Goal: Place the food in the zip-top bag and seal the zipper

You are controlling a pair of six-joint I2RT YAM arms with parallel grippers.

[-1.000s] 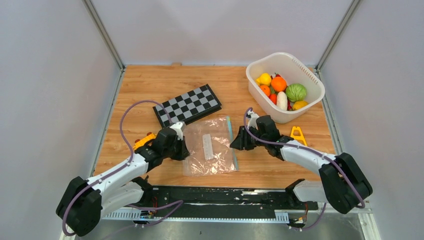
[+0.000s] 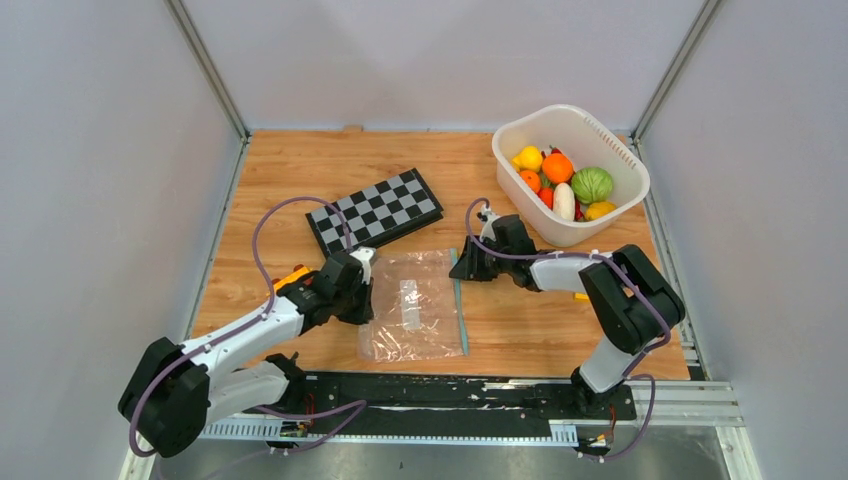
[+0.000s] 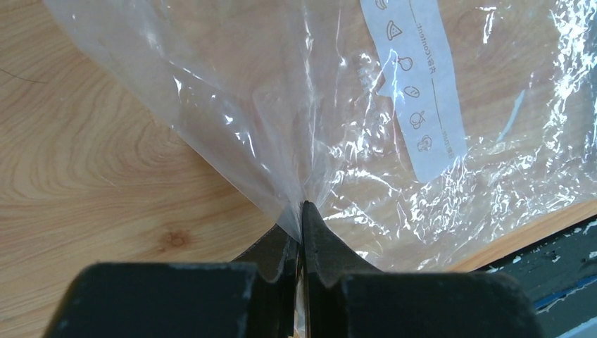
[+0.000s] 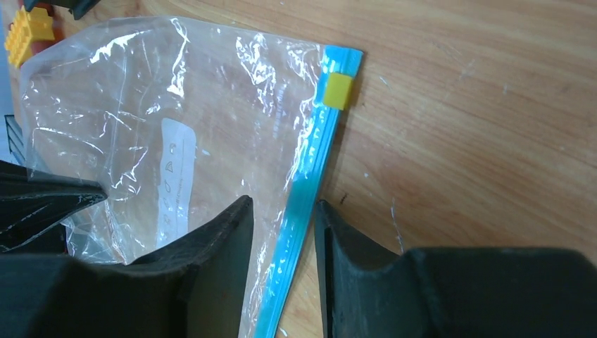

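Note:
The clear zip top bag (image 2: 430, 335) lies flat on the table with its blue zipper strip (image 4: 303, 190) on the right side. A yellow slider (image 4: 338, 91) sits close to one end of that strip. My left gripper is shut on the bag's left edge, the film bunched between its fingertips. My right gripper is part open, its two fingers on either side of the strip in the right wrist view; whether they touch it I cannot tell. The food, including an orange (image 2: 558, 167) and a watermelon (image 2: 592, 185), lies in the white basket (image 2: 515, 190).
Behind the bag a black-and-white checkered board (image 2: 385, 212) lies at an angle. A yellow toy vehicle (image 2: 292, 278) is partly hidden by the left arm. Bare table (image 2: 520, 345) shows to the right of the bag.
My left gripper has shifted slightly left with the bag's edge, and the bag moved left too. My right gripper has gone left and away from the front, over to the zipper strip.

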